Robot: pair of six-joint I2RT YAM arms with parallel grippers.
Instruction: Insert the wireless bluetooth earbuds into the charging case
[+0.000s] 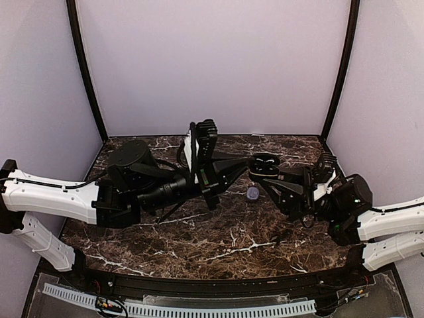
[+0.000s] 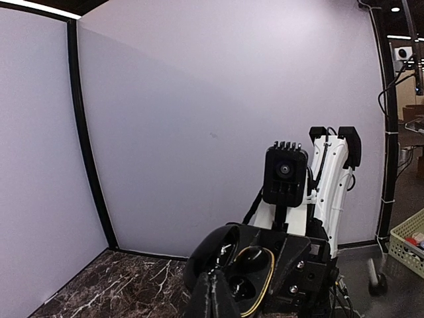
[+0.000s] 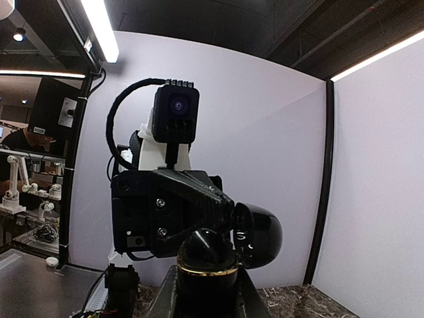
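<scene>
The black charging case (image 1: 264, 171) is held off the table at the centre, its lid up and a gold line along its rim. My right gripper is shut on the case body (image 3: 205, 265). From the other side comes my left gripper, shut with nothing seen between its fingers; its tips lie at or close to the lid side. In the left wrist view the open lid (image 2: 213, 255) stands beside the case's glossy hollows. Whether any earbud sits inside, I cannot tell: everything there is black and shiny.
A small grey-purple item (image 1: 252, 193) lies on the dark marbled table (image 1: 199, 248) beneath the grippers. The front and back of the table are clear. White walls (image 1: 212, 66) enclose the sides and back.
</scene>
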